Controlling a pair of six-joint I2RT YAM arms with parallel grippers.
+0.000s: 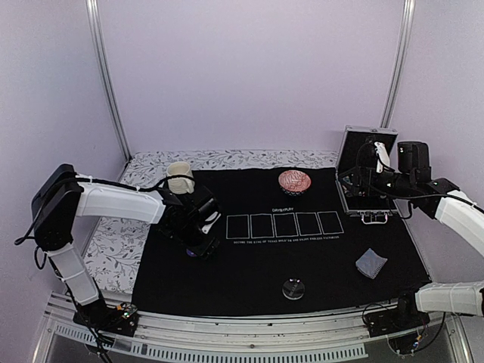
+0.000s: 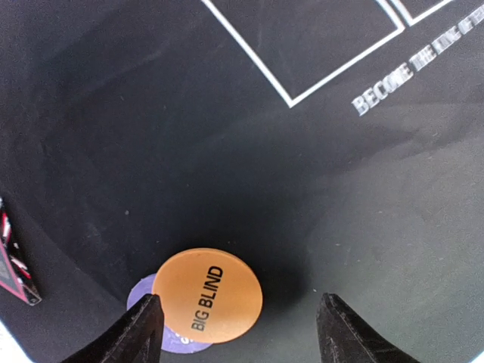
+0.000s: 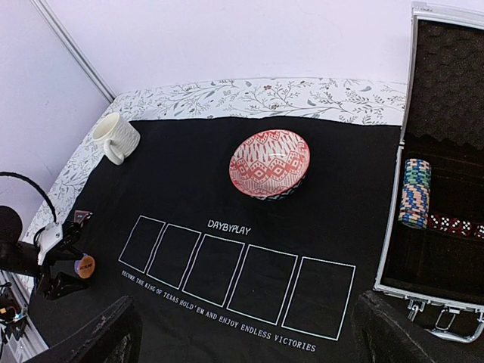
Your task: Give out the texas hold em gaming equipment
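Observation:
An orange "BIG BLIND" disc (image 2: 208, 296) overlaps a purple disc (image 2: 140, 291) on the black mat, seen in the left wrist view. My left gripper is over them with its fingers apart. The orange disc shows between the fingers, close to the left one, and no grip on it is visible. In the right wrist view the open case (image 3: 446, 280) holds chip stacks (image 3: 415, 193) and a row of red dice (image 3: 454, 224). My right gripper (image 1: 359, 181) hovers by this case in the top view, open and empty.
A white mug (image 1: 180, 177) and a patterned bowl (image 1: 294, 181) stand toward the back. A round dark object (image 1: 293, 289) and a bluish-grey piece (image 1: 371, 263) lie toward the front. Printed card frames (image 3: 204, 268) at the middle are bare.

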